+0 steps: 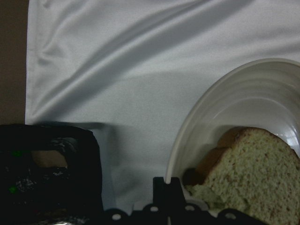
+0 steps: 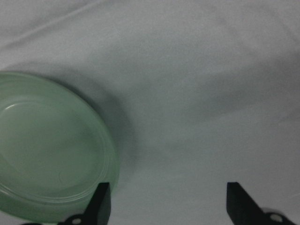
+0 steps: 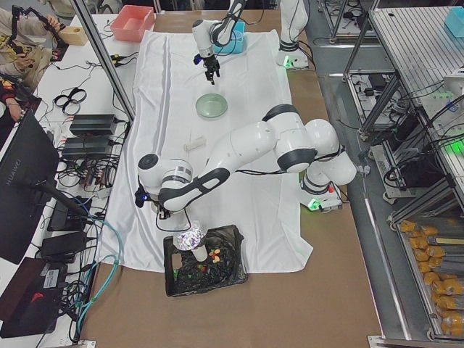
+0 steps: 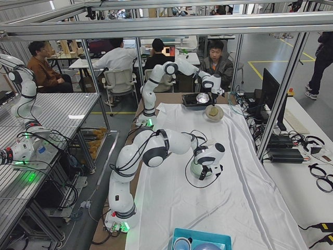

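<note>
A beige bowl (image 4: 220, 115) holding slices of bread (image 1: 253, 178) is held up above the white cloth near a black-lined tray (image 3: 239, 268). My left gripper is at the bowl's near rim, its fingertips close together; the rim is between them. A green plate (image 3: 211, 105) lies on the cloth, and in the right wrist view my right gripper hangs beside that plate (image 2: 51, 145), open with nothing between its fingers.
A blue bin (image 4: 229, 239) with dishes sits at the far end from the left arm. A pale object (image 3: 194, 143) lies mid-cloth. The cloth between plate and bowl is mostly clear.
</note>
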